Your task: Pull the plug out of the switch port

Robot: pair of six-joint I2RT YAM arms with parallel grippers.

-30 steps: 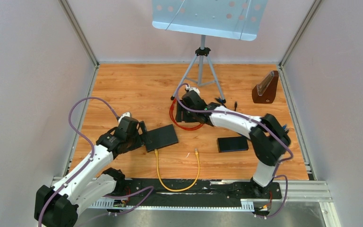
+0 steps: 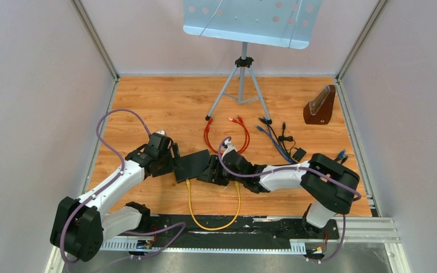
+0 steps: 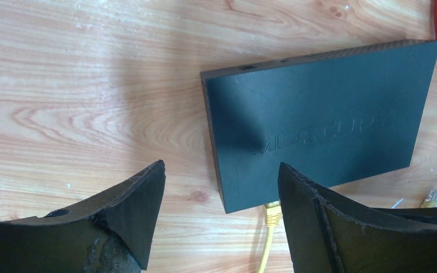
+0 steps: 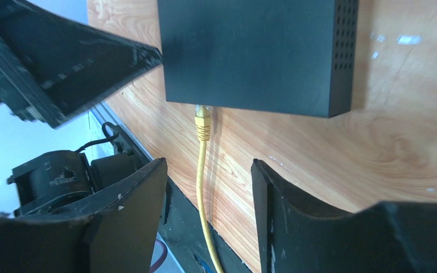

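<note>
The black switch [image 2: 189, 166], embossed with lettering, lies flat on the wooden table, left of centre. At its front edge a yellow cable's plug sits in a port, as the left wrist view also shows with the yellow plug [image 3: 272, 211]. My left gripper is open above the switch's left front part, nothing between its fingers. Just right of the switch, my right gripper stands open and empty; in its view the plug appears beyond the gap. One left finger [image 4: 91, 62] reaches in at the upper left there.
The yellow cable [image 2: 216, 228] loops over the front edge; its other end [image 3: 432, 199] lies loose right of the switch. Behind are a red cable [image 2: 207, 136] and blue and black cables [image 2: 276, 142]. A tripod stand [image 2: 242, 85] and a metronome [image 2: 320, 107] stand farther back.
The right arm has swung from the red cable to beside the switch, now covering a second black box. My left gripper has shifted slightly right and back.
</note>
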